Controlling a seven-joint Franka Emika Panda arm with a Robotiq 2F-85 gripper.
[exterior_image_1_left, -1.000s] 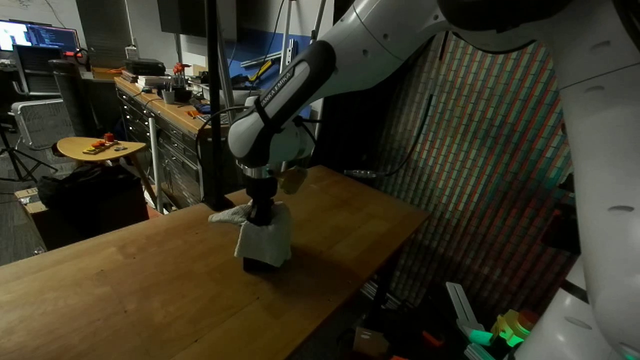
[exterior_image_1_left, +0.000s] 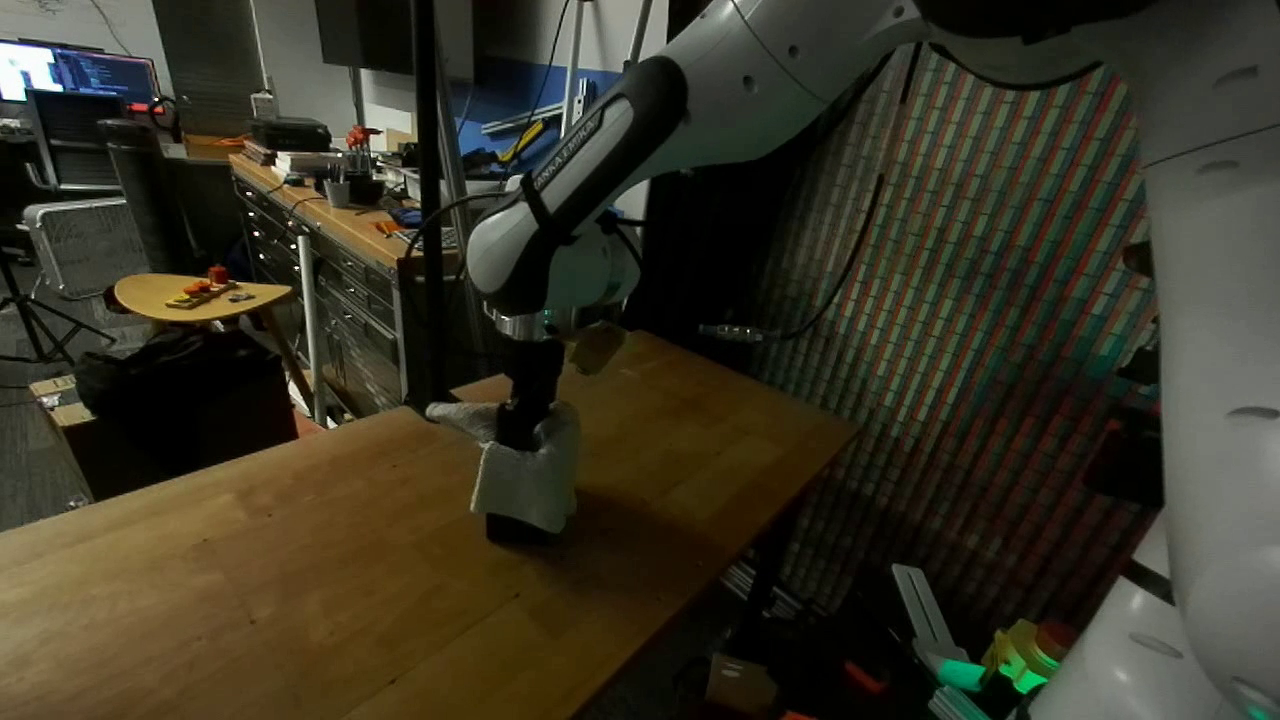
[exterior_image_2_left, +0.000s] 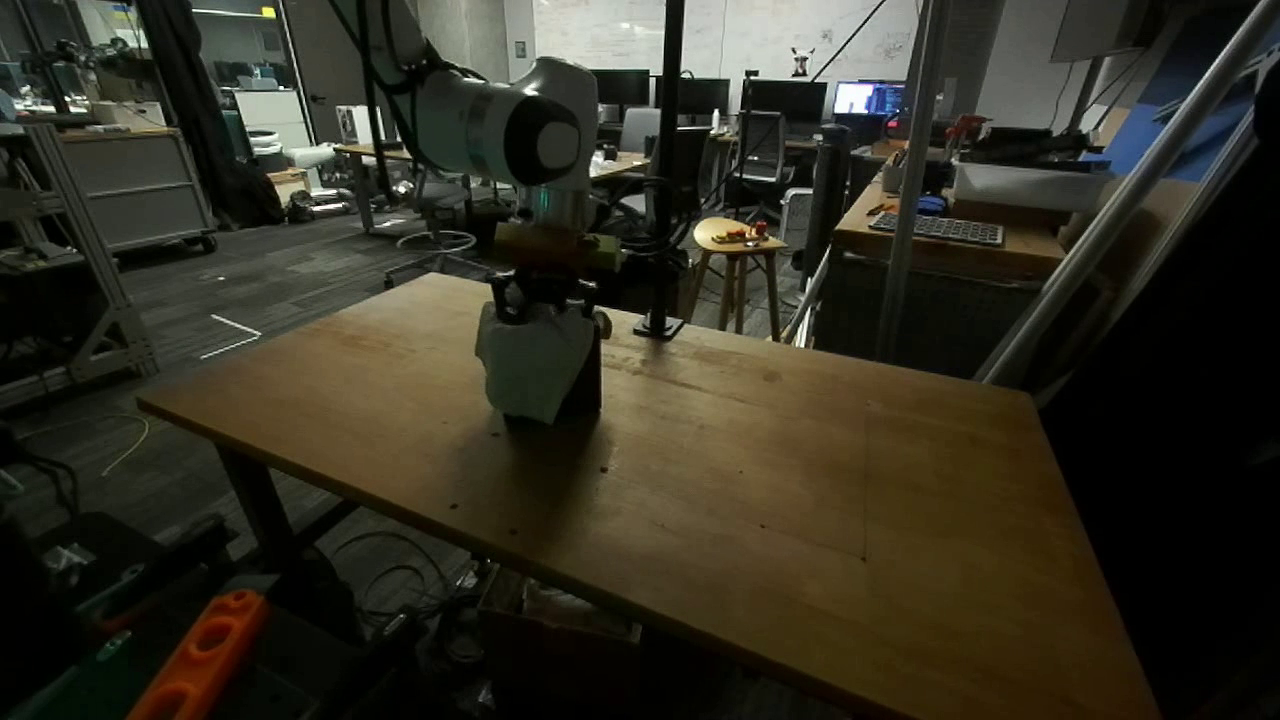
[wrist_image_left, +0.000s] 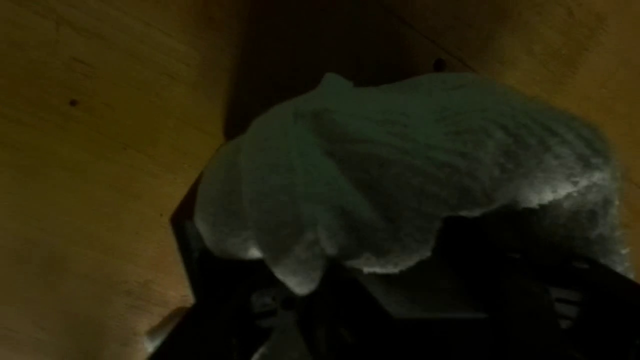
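Note:
A pale cloth (exterior_image_1_left: 528, 478) drapes over a dark block-like object (exterior_image_1_left: 516, 529) standing on the wooden table. One flap of the cloth sticks out to the left in exterior view 1. My gripper (exterior_image_1_left: 522, 430) points down at the top of the cloth, its fingertips among the folds. From the other side, in exterior view 2, the cloth (exterior_image_2_left: 534, 366) covers most of the dark object (exterior_image_2_left: 585, 382), whose one side stays bare. Folded cloth (wrist_image_left: 408, 156) fills the middle of the dim wrist view. Shadow and cloth hide the fingertips, so their grip on the cloth cannot be made out.
Around the cloth the wooden table (exterior_image_2_left: 768, 480) is bare. A black post (exterior_image_2_left: 667, 180) rises at the table's far edge, close to the arm. Beyond the table stand a small stool (exterior_image_1_left: 198, 296) and a workbench (exterior_image_1_left: 342, 228) with tools.
The arm's wrist has shifted slightly up and to the right in exterior view 1. The cloth's left flap sits a little higher, and its right edge has drawn inward. The dark object stays put.

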